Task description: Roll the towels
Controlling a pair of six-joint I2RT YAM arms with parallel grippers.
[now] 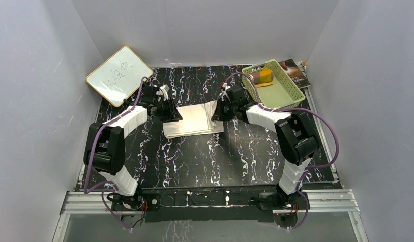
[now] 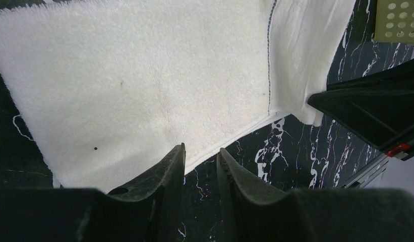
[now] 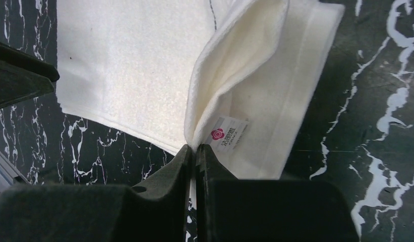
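A cream towel [image 1: 193, 118] lies folded flat in the middle of the table. In the right wrist view its upper layer is pinched up at the near edge, and my right gripper is shut on that raised fold [image 3: 230, 70]. A white label [image 3: 227, 133] with a red flower shows on the layer beneath. My left gripper hovers over the towel's left part, its fingers apart and nothing between them. The towel [image 2: 144, 80] spreads out beyond those fingertips, with a dark stitched line near its right side.
At the back right stands a green basket [image 1: 286, 93] holding a brown and yellow item [image 1: 262, 76], with a dark book [image 1: 294, 73] behind it. A whiteboard [image 1: 119, 75] leans at the back left. The table's front half is clear.
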